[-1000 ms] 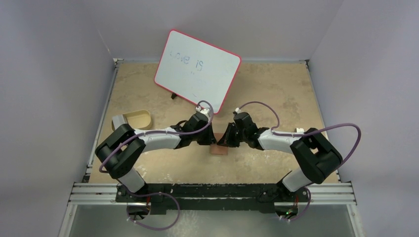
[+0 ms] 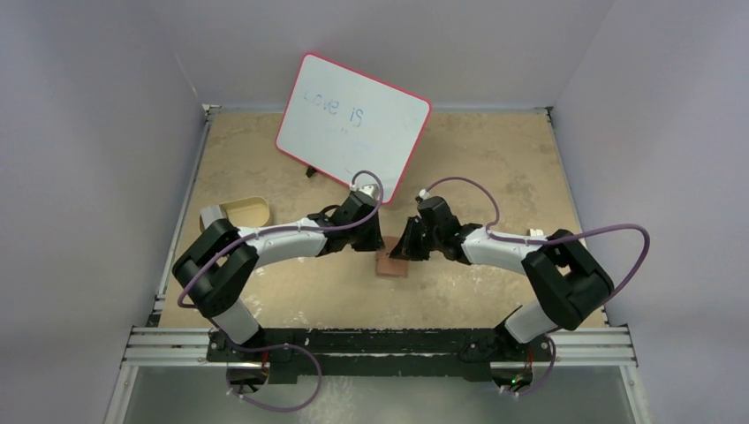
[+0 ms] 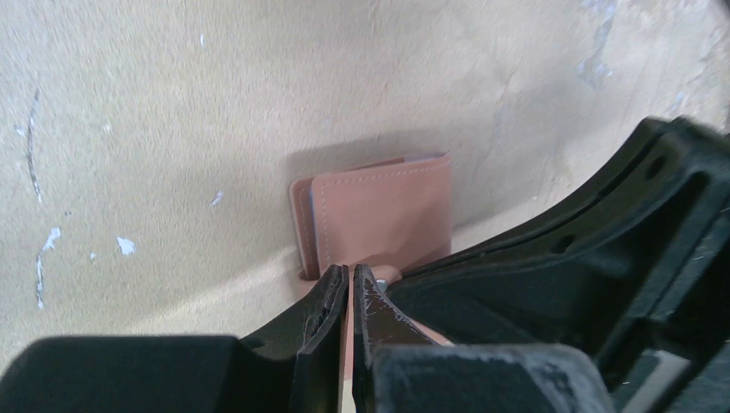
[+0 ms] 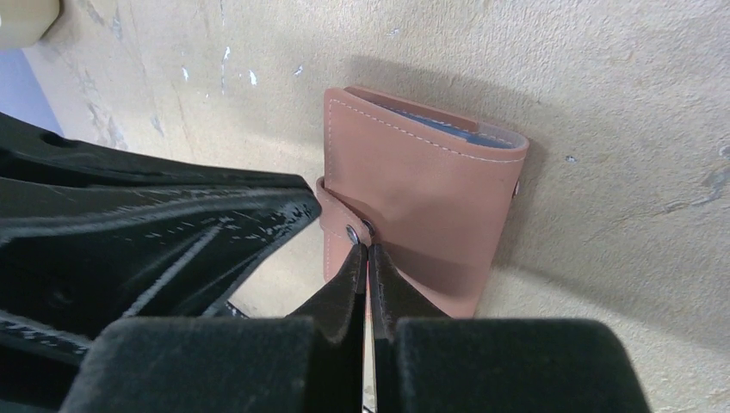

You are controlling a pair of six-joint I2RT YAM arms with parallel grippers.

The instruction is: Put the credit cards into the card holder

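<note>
The pink-brown card holder rests on the table between the two arms, partly covered by them in the top view. Bluish edges of cards show inside its open side. A strap with a metal snap crosses its left side in the right wrist view. My right gripper is shut, its tips right at the strap's end; no clear grip on the strap shows. My left gripper is shut too, with its tips over the strap side of the holder and a thin pink strip of it visible between them.
A whiteboard with a red frame lies behind the arms. At the left stands a beige tray with a grey object at its side. A small white item is at the right edge. The table in front is clear.
The left gripper has shifted slightly toward the back over the last second. My right gripper has moved only a little, and the card holder lies in about the same place.
</note>
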